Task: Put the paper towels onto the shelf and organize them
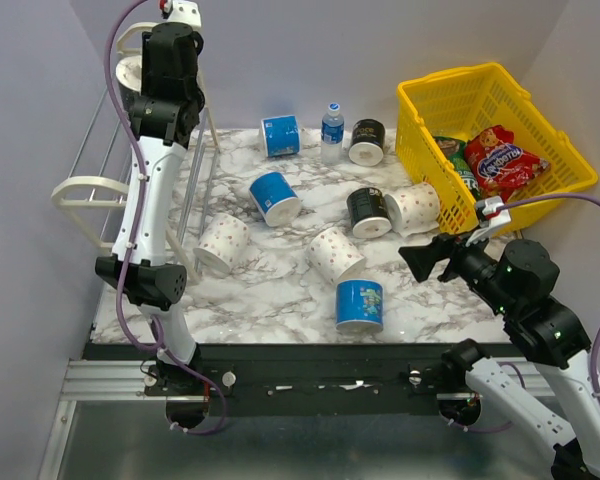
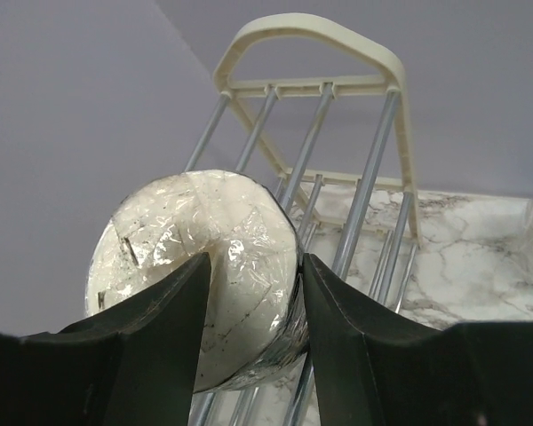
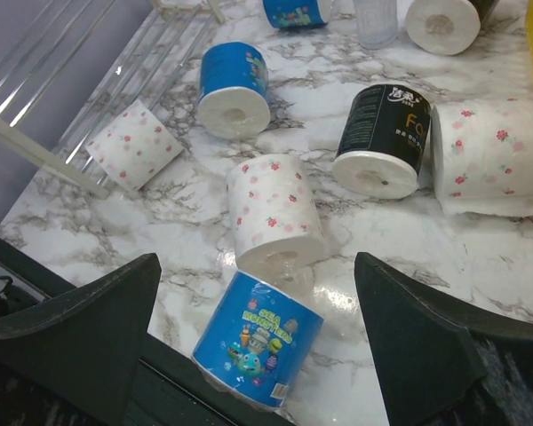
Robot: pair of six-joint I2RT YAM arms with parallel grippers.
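Observation:
A plastic-wrapped roll (image 2: 178, 222) rests high on the bars of the white shelf rack (image 1: 85, 183) at left. My left gripper is right at the roll's near end, its fingers apart in front of it; whether they touch it is unclear. My right gripper hangs open over the table's right part, nothing held. Several rolls lie on the marble table: floral (image 1: 335, 256), blue (image 1: 359, 303), black-labelled (image 1: 368, 206), and others.
A yellow basket (image 1: 410, 110) with snack bags stands at back right. A water bottle (image 1: 332, 136) stands at the back. The table's middle front holds bare patches between rolls.

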